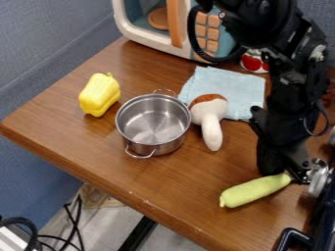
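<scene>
My black gripper (291,167) is low at the right of the table, at the right end of a pale yellow-green corn cob (246,193) lying near the front edge; I cannot tell whether it is closed on it. A steel pot (153,120) stands mid-table, with a mushroom-like toy (210,125) to its right. A yellow pepper (100,93) lies at the left.
A pale blue cloth (229,86) lies behind the mushroom. A toy microwave (165,20) stands at the back. Bare table (105,147) is clear around the pot's left and front.
</scene>
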